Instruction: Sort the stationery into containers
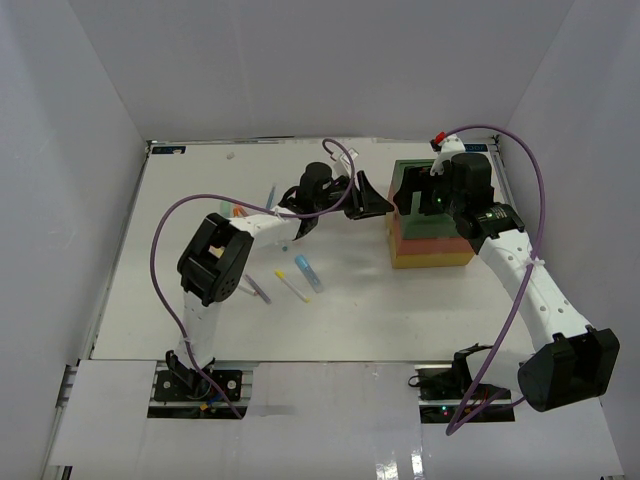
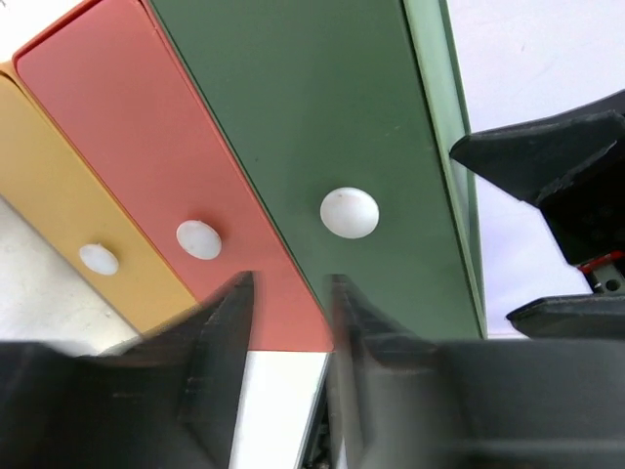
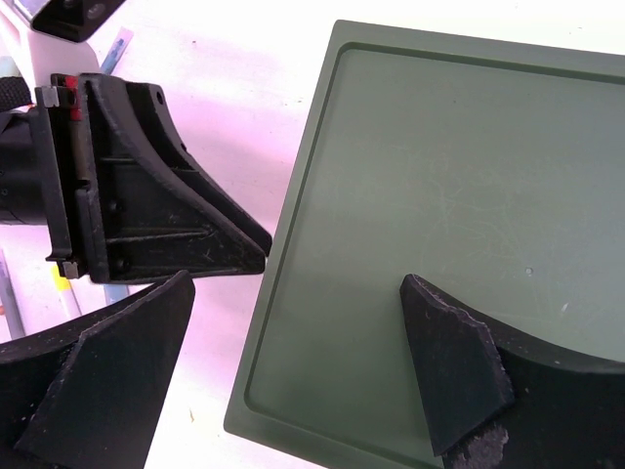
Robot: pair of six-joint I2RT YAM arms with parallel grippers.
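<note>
A stack of three drawers, green [image 2: 293, 107], red [image 2: 117, 88] and yellow [image 2: 59, 171], stands at the right of the table, each front with a white knob. They look closed. My left gripper [image 1: 378, 205] is at the stack's left side; its fingers are apart, and the wrist view shows an empty gap before the green and red fronts. Above the green top [image 3: 459, 166], my right gripper holds its fingers wide apart, nothing gripped. Loose stationery lies on the left half: a blue marker [image 1: 309, 273], a yellow pen [image 1: 291, 286], a purple pen [image 1: 257, 289].
My two grippers are close together at the stack's left edge. More pens, including a blue one [image 1: 271, 196], lie behind and partly under the left arm. In front of the stack the white table [image 1: 390, 315] is clear.
</note>
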